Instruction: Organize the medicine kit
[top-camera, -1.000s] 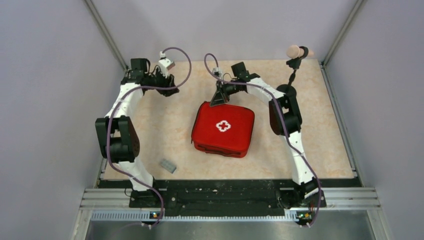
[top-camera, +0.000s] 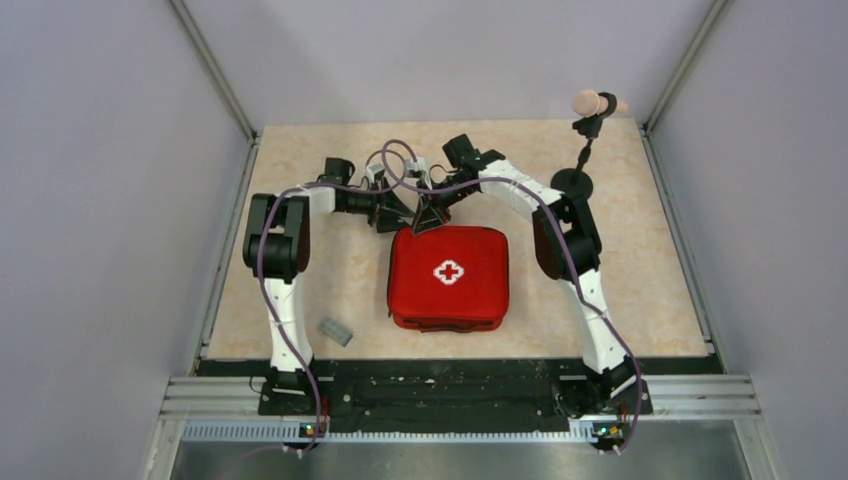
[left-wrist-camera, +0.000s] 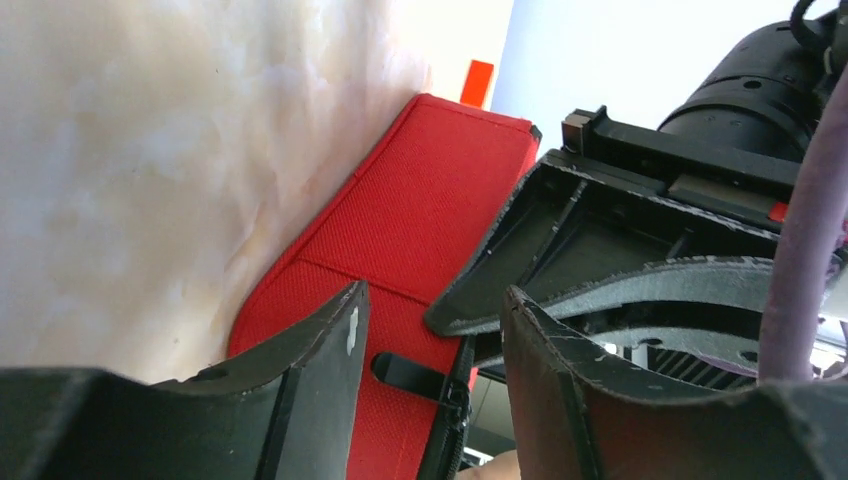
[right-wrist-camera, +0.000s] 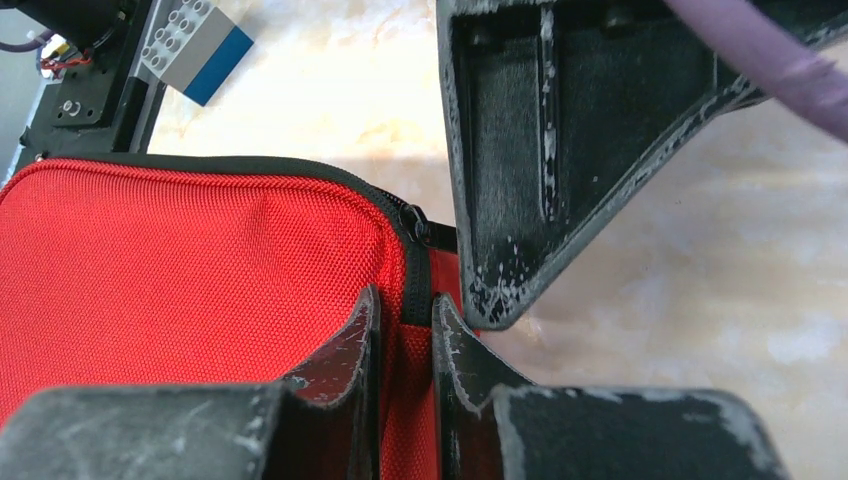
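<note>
A closed red medicine kit (top-camera: 449, 290) with a white cross badge lies flat near the middle of the table. My right gripper is at its far left corner, the red fabric edge and black zipper band pinched between its fingers. Close beside it, my left gripper stands partly open at the same corner. Between its fingertips, in the left wrist view, a black zipper pull (left-wrist-camera: 408, 375) sticks out from the kit's side; whether the pads touch it, I cannot tell. The right wrist view shows that zipper slider (right-wrist-camera: 414, 222) just past the right fingertips.
A small grey brick (top-camera: 336, 331) lies at the front left of the table. At the back right stands a black stand (top-camera: 572, 183) with a skin-coloured piece on top. Both grippers are very close together; the table's front right is clear.
My left gripper has come right and forward to the kit's corner. The kit has turned slightly and shifted toward the front with my right gripper, which is still moving.
</note>
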